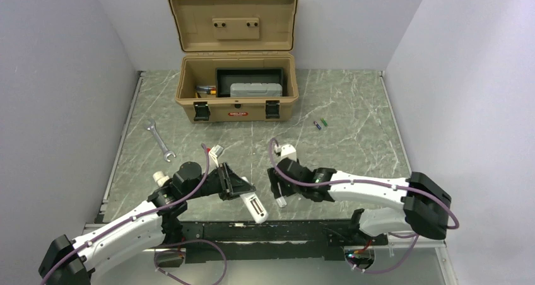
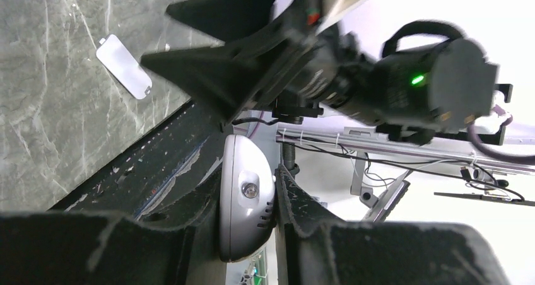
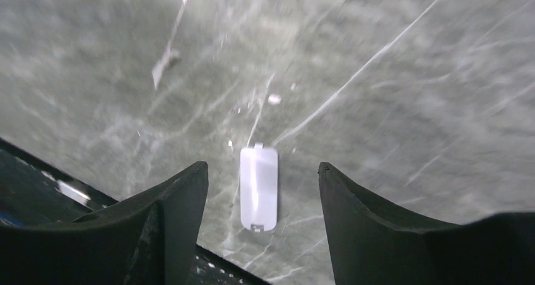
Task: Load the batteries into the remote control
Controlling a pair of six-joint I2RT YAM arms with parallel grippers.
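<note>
My left gripper is shut on the white remote control (image 1: 255,207), whose battery bay shows uncovered in the top view. The remote's rounded end faces the left wrist camera. A white battery cover (image 3: 258,188) lies flat on the marble table, near its front edge. My right gripper stands open above this cover, one finger to each side and nothing between them. In the left wrist view the cover lies clear of the right gripper's dark fingers (image 2: 189,70). Two small batteries, one blue (image 1: 317,125) and one green (image 1: 323,122), rest on the table right of the toolbox.
An open tan toolbox (image 1: 236,111) stands at the back, with a grey case (image 1: 255,90) inside. A wrench (image 1: 160,140) lies at the left. The table (image 1: 353,149) is bare around the batteries. A dark rail (image 1: 277,231) runs along the front.
</note>
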